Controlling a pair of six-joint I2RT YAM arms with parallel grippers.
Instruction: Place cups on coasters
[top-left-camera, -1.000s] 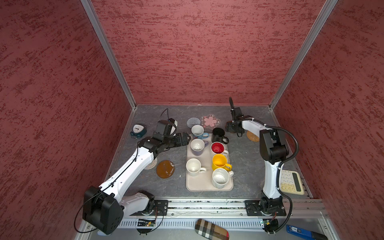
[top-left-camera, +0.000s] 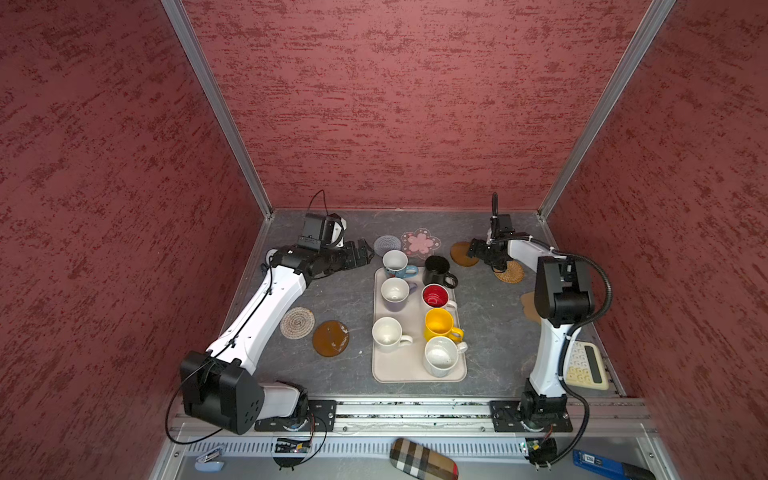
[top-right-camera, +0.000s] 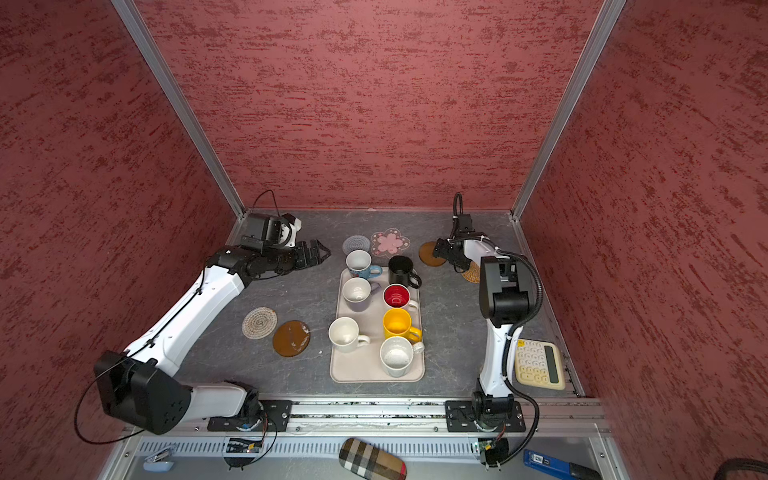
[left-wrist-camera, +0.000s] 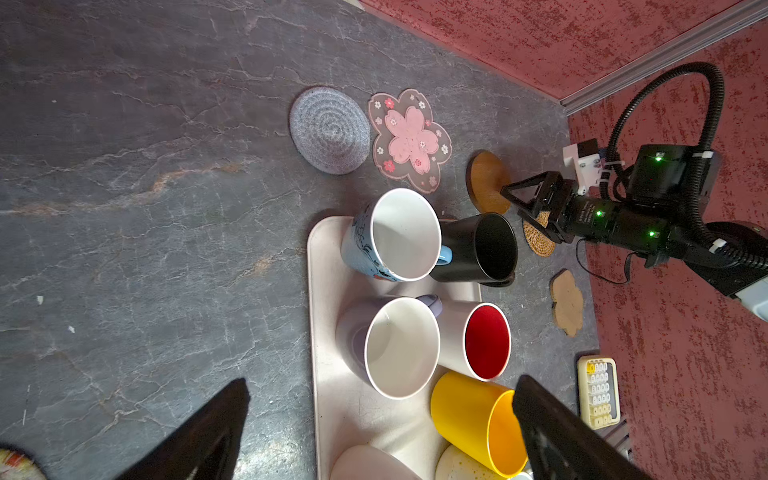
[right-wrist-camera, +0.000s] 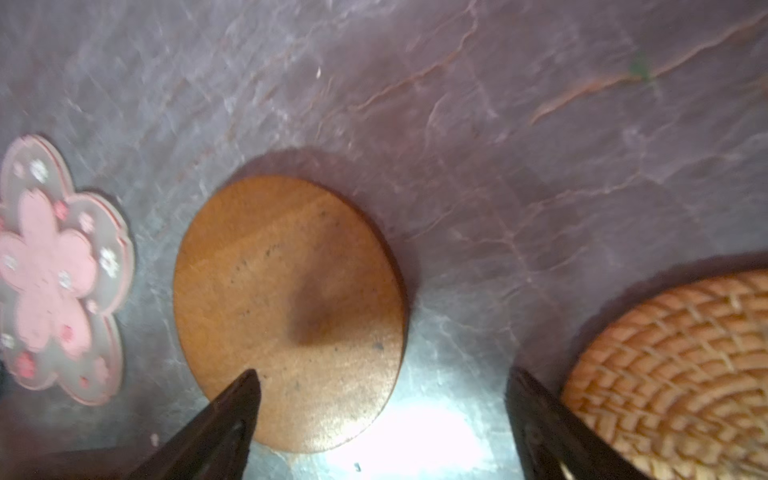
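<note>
A tray (top-left-camera: 416, 372) holds several cups, among them a blue patterned cup (left-wrist-camera: 376, 240), black mug (left-wrist-camera: 472, 248), lilac cup (left-wrist-camera: 352, 336), red-lined cup (left-wrist-camera: 485, 340) and yellow cup (left-wrist-camera: 464, 416). My left gripper is open above the tray's left side, nothing between its fingers. My right gripper stands part open, empty, beside a wooden coaster (right-wrist-camera: 288, 280) and a woven coaster (right-wrist-camera: 680, 376). A pink flower coaster (left-wrist-camera: 412, 144) and grey round coaster (left-wrist-camera: 328, 128) lie behind the tray.
A pale woven coaster (top-left-camera: 297, 323) and brown coaster (top-left-camera: 331, 338) lie left of the tray. A calculator (top-right-camera: 538, 364) sits at front right; pink walls surround the table. The back-left table area in the left wrist view is clear.
My left arm has moved slightly back and left, away from the tray. My right gripper has shifted rightward, from over the wooden coaster toward the woven one.
</note>
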